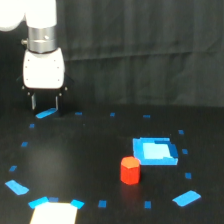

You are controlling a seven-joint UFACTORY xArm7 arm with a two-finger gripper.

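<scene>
At the far left, my gripper [45, 101] points down from the white arm end, its two dark fingers set well apart and nothing visible between them. A red block with a faceted outline [130, 171] stands on the dark table, right of centre and well away from the gripper. Just behind it and to its right is a shallow blue tray [139, 153] with a white patch inside. Whether the block touches the tray's near edge cannot be made out.
Blue tape marks are scattered over the table, with larger pieces at the left [16, 187] and right [186, 198]. A pale, cream-coloured object [54, 214] is cut off by the bottom edge. Open table lies between gripper and block; a dark curtain [140, 50] hangs behind.
</scene>
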